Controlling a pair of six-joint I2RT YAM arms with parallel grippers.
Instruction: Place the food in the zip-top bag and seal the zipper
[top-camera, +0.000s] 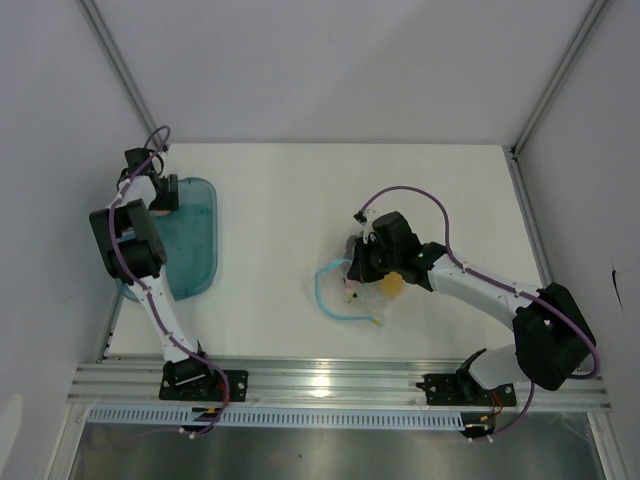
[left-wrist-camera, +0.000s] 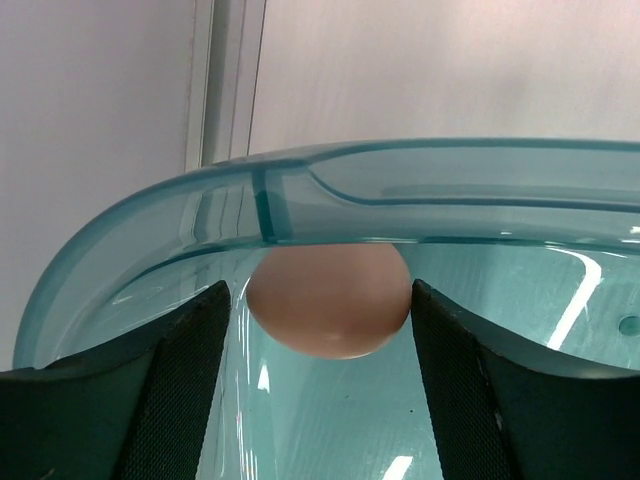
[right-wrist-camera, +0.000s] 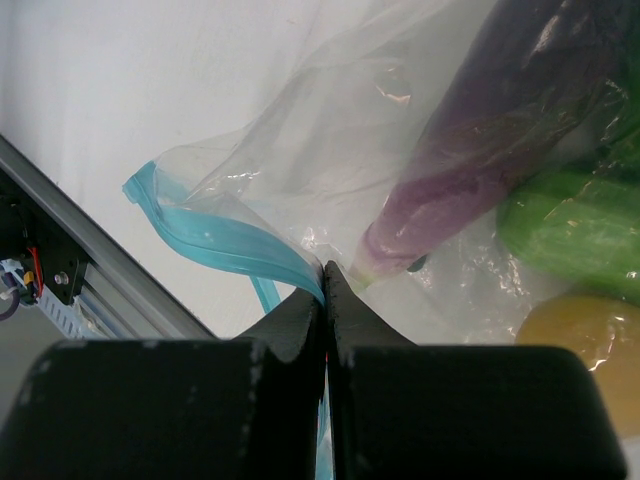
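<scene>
In the left wrist view a pale brown oval food item (left-wrist-camera: 330, 300) lies in the teal bin (top-camera: 187, 250), at its far wall. My left gripper is open, its fingers either side of the item. My right gripper is shut on the blue zipper edge (right-wrist-camera: 220, 235) of the clear bag (right-wrist-camera: 310, 130). Inside the bag are a purple eggplant-like item (right-wrist-camera: 450, 190), a green item (right-wrist-camera: 570, 230) and a yellow item (right-wrist-camera: 580, 350).
The white table (top-camera: 270, 200) is clear between bin and bag and at the back. Walls and rails border it at the back and both sides.
</scene>
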